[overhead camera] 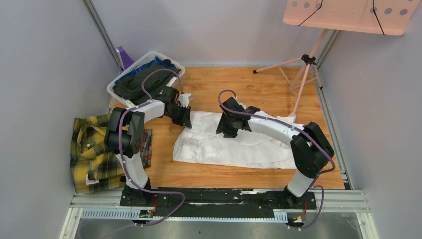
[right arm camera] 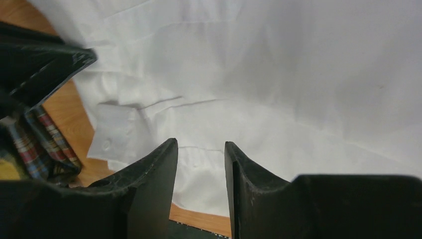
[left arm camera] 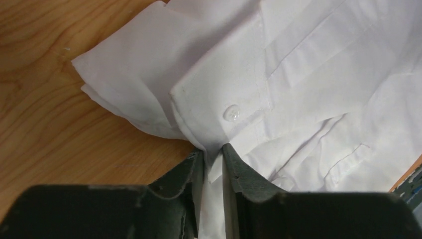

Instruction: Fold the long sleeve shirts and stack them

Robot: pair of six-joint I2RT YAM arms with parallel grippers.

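Observation:
A white long sleeve shirt (overhead camera: pixel 209 149) lies folded lengthwise across the middle of the wooden table. At its upper left end my left gripper (overhead camera: pixel 186 122) is shut on a layer of it; in the left wrist view a buttoned white edge (left arm camera: pixel 231 112) runs down between the fingertips. My right gripper (overhead camera: pixel 223 130) is over the middle of the shirt, fingers apart with a gap showing in the right wrist view and nothing visibly held.
Folded plaid shirts (overhead camera: pixel 92 159) are piled at the left. A white basket (overhead camera: pixel 112 87) of dark clothes stands at the back left. A pink stand (overhead camera: pixel 308 59) is at the back right. The table's front strip (overhead camera: pixel 234 177) is clear.

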